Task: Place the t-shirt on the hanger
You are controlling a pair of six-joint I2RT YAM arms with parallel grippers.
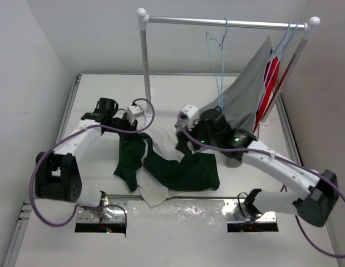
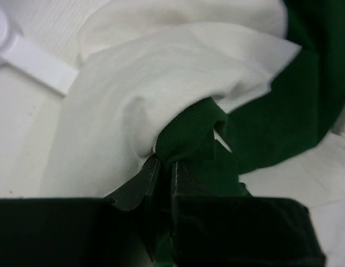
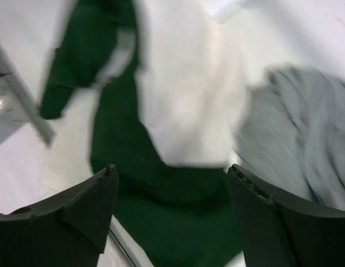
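Note:
The t-shirt point(image 1: 161, 172), white and dark green, lies crumpled on the white table between the arms. My left gripper point(image 1: 129, 124) is shut on a bunch of its fabric, green and white in the left wrist view point(image 2: 187, 131). My right gripper point(image 1: 188, 125) is blurred above the shirt's right part; in the right wrist view its fingers point(image 3: 67, 222) stand open, with green cloth point(image 3: 167, 211) below them. Blue hangers point(image 1: 221, 67) hang from the rail above.
A white rack point(image 1: 189, 21) spans the back. At right, grey cloth point(image 1: 245, 89) and red cloth point(image 1: 271, 83) hang, grey fabric reaching down to the table. The back-left table point(image 1: 94, 86) is clear.

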